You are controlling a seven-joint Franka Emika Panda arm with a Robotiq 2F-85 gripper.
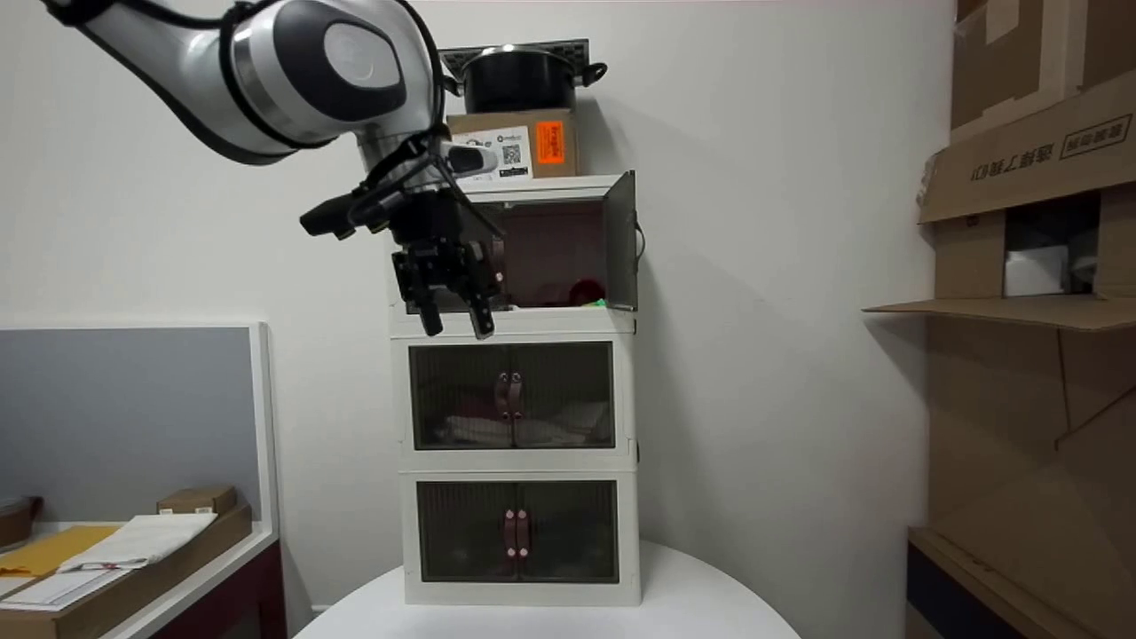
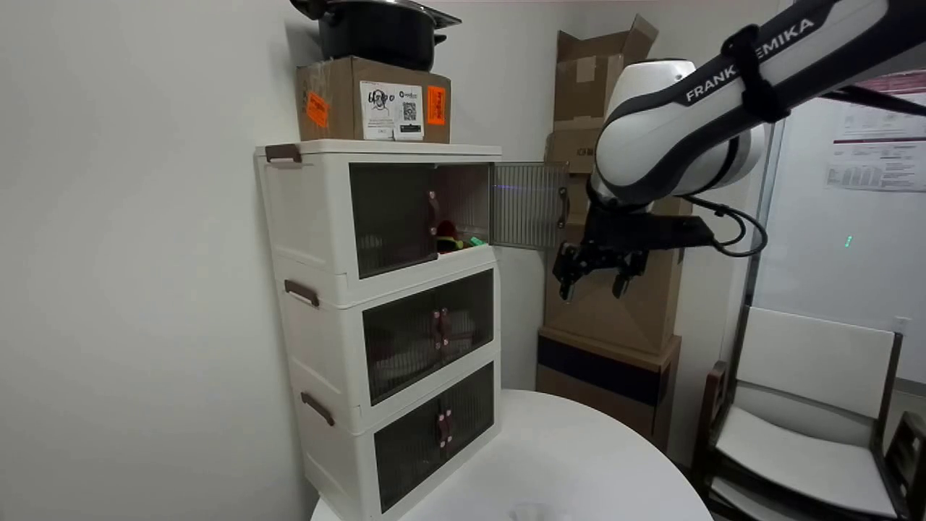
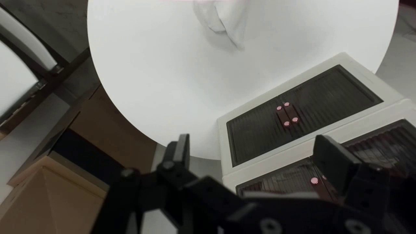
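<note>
My gripper [image 1: 458,328] hangs in the air in front of the white cabinet [image 1: 522,460], pointing down, its fingers apart with nothing between them. Exterior view 2 has the gripper [image 2: 592,291] clear of the cabinet, to the right of the top compartment's swung-out right door [image 2: 529,205]. That compartment's left door [image 2: 392,217] is closed. Inside lie a dark red item [image 1: 586,293] and a small green item [image 2: 477,242], both partly hidden. The middle doors [image 1: 511,396] and bottom doors [image 1: 518,532] are closed. In the wrist view the gripper fingers [image 3: 181,150] stand wide apart.
On the cabinet sits a cardboard box [image 2: 338,104] bearing a black pot [image 2: 377,35]. A white cloth [image 3: 222,17] lies on the round white table [image 3: 156,70]. Cardboard boxes [image 2: 608,321] and a chair [image 2: 807,451] stand beyond the table.
</note>
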